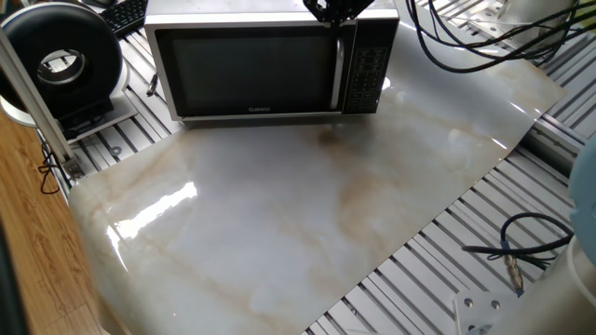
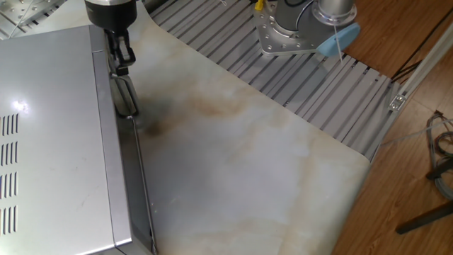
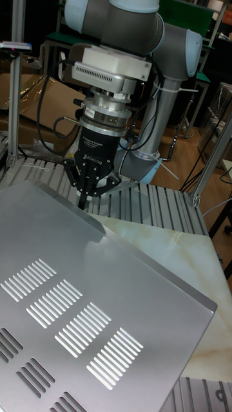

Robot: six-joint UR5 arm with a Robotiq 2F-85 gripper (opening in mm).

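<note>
A silver microwave (image 1: 270, 65) with a dark glass door stands on the marbled sheet, its door closed. Its upright handle (image 1: 338, 73) runs beside the black keypad panel. My black gripper (image 1: 333, 20) hangs by the top front edge of the microwave, near the upper end of the handle (image 2: 126, 97). In the third exterior view, the gripper's linkages bulge outward and its fingers (image 3: 82, 203) come together, so it looks shut. Nothing shows between them. The microwave's top edge partly hides the tips there, and contact with the handle cannot be made out.
The marbled sheet (image 1: 270, 214) before the microwave is bare. Black cables (image 1: 466, 65) loop at upper right. A round black ring-shaped device (image 1: 60, 65) stands left of the microwave. Slatted metal table (image 2: 318, 99) surrounds the arm's base.
</note>
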